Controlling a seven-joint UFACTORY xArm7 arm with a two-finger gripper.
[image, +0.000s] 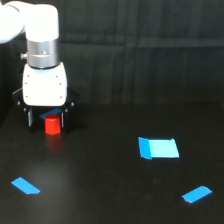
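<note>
At the left of the camera view, my white arm reaches down to its gripper (48, 119). Its dark fingers (30, 118) stand wide apart, so the fingers look open. A small red block (53, 126) is on the dark table, between or just in front of the fingers. Space shows between the block and the left-hand finger; whether the other finger touches it, I cannot tell. Something blue (47, 113) shows behind the block, partly hidden.
A light blue square with a darker blue strip (145, 149) lies right of centre on the dark table (100, 175). Blue tape pieces mark the front left (26, 186) and front right (197, 194). The middle is clear, and a black curtain (140, 50) hangs behind.
</note>
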